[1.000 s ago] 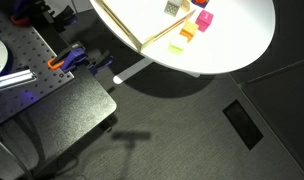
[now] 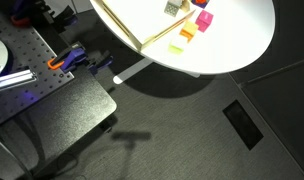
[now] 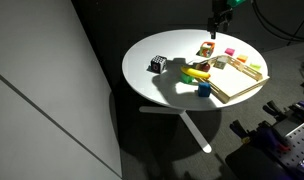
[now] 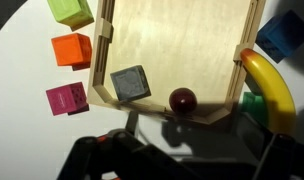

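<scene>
My gripper is open, its dark fingers spread at the bottom of the wrist view with nothing held between them. Past them lies a shallow wooden tray (image 4: pixel 177 40). Near its closest edge are a grey cube (image 4: pixel 130 83) and a dark red ball (image 4: pixel 183 100), apart from each other. Along the tray's right side, a yellow banana (image 4: pixel 271 88) lies beside a green block (image 4: pixel 254 107) and a dark blue cube (image 4: pixel 283 36). Left of the tray stand a lime cube (image 4: pixel 71 11), an orange cube (image 4: pixel 72 49) and a pink cube (image 4: pixel 66 98).
The white round table (image 3: pixel 152 47) also bears a black-and-white cube (image 3: pixel 158 64) and a red-and-blue object (image 3: pixel 208 48) behind the tray. Its left part is mostly bare. A dark stand (image 2: pixel 77 105) is near the table's edge.
</scene>
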